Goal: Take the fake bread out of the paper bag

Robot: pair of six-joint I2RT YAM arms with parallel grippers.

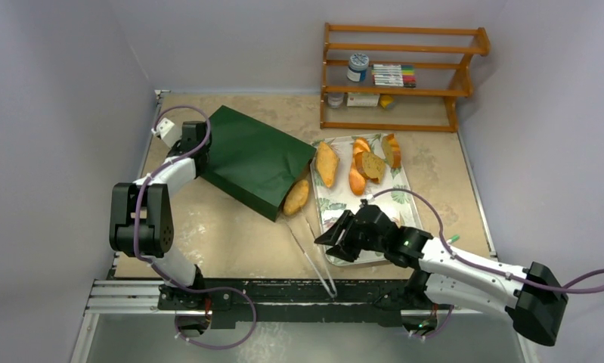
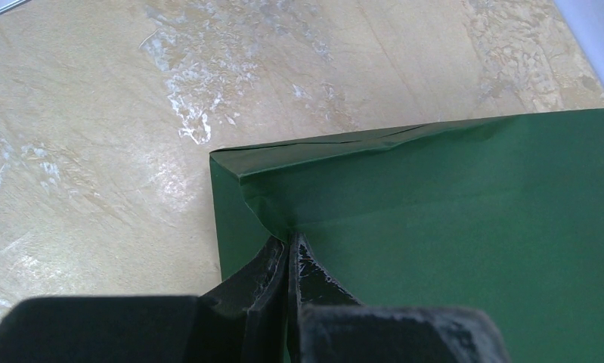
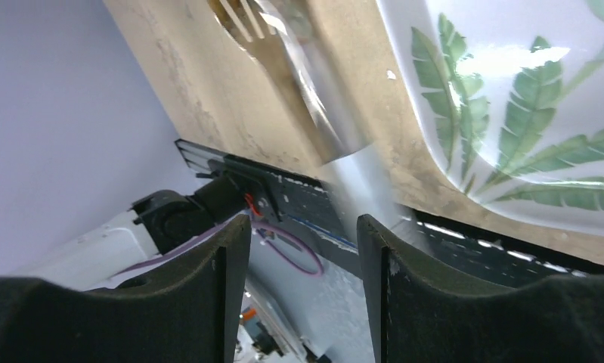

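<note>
The green paper bag lies slanted on the table; my left gripper is shut on its creased paper at the closed left end. A piece of fake bread lies at the bag's mouth; the inside is hidden. Metal tongs with fork-like tips lie just outside the mouth, beside the tray. My right gripper stands open above the tongs' handle end, nothing between its fingers.
The patterned tray at the right holds several bread pieces. A wooden rack with jars and markers stands at the back. Bare table lies below the bag at the front left.
</note>
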